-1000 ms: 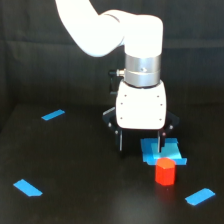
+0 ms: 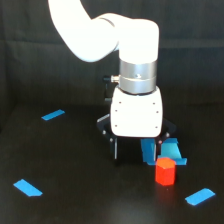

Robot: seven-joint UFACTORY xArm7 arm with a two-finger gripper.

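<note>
My gripper [image 2: 136,154] hangs over the dark table, its fingers set well apart, with nothing visible between them. To its right, and nearer the camera, a red block [image 2: 165,171] stands on the table, clear of the gripper. A light blue object [image 2: 171,149] lies just behind the red block. It is partly covered by my hand and right finger, so its full shape cannot be made out.
Blue strips mark the table at the back left [image 2: 53,115], the front left [image 2: 28,188] and the front right [image 2: 200,197]. Much of the left and front of the black surface is bare.
My gripper has shifted a little to the left and slightly lower in the view. The red block and the blue object stay in place.
</note>
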